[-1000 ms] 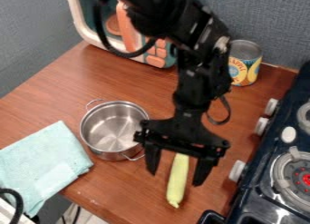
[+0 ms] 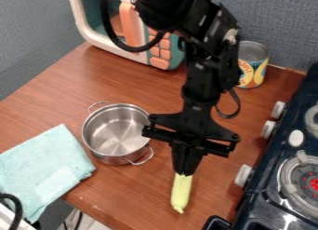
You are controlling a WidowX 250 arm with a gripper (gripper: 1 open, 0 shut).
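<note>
My black gripper (image 2: 187, 166) is lowered over a pale yellow-green elongated object (image 2: 181, 192), like a corn cob or vegetable, lying on the wooden counter (image 2: 130, 202). Its fingers are drawn together around the upper end of the object, which they hide; whether they grip it firmly is hard to tell. A steel pot (image 2: 114, 131) with wire handles stands just left of the gripper.
A teal cloth (image 2: 37, 164) lies at the left, a can (image 2: 250, 64) at the back right. The black stove (image 2: 292, 178) with knobs lines the right side. A toy kitchen unit (image 2: 130, 29) stands at the back.
The gripper's fingers have moved from wide apart to close together over the upper end of the yellow-green object, and the wrist sits slightly higher in view.
</note>
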